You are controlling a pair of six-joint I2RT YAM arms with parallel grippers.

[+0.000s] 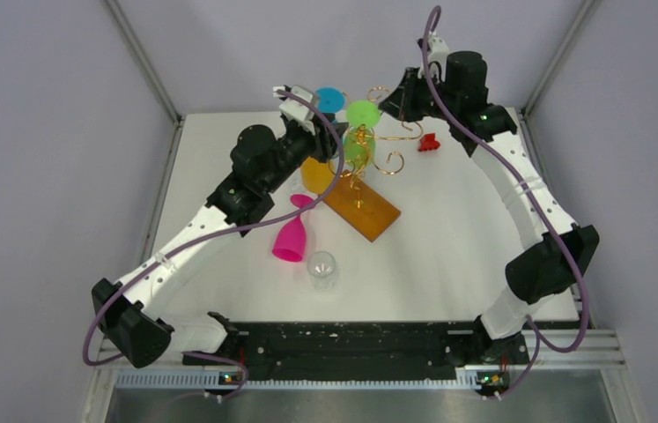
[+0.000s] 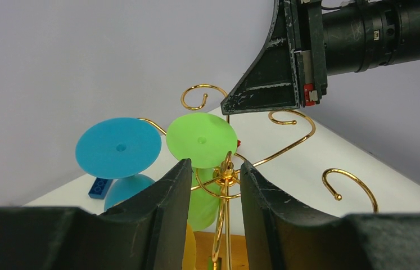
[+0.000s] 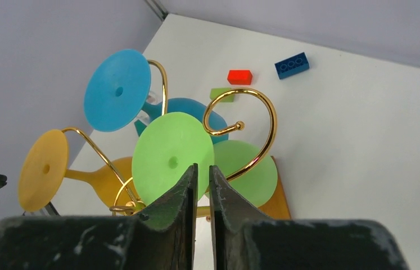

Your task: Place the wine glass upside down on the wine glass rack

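The gold rack [image 1: 358,134] stands on a wooden base [image 1: 373,211] in the top view. A green wine glass hangs upside down on it, its foot [image 3: 165,149] uppermost. My right gripper is beside that foot's edge, its fingers parted by a narrow gap through which green shows; I see no glass held. The left gripper is open, its fingers on either side of the rack's post in its view, holding nothing. A blue glass [image 3: 117,90] and a yellow glass [image 3: 44,169] also hang upside down on the rack.
A pink glass [image 1: 292,233] and a clear glass [image 1: 321,269] are on the table in front. Several toy bricks lie behind the rack, including a dark blue brick [image 3: 292,66]. A red toy piece [image 1: 428,142] lies right of it. Empty curled hooks [image 2: 359,183] stick out rightwards.
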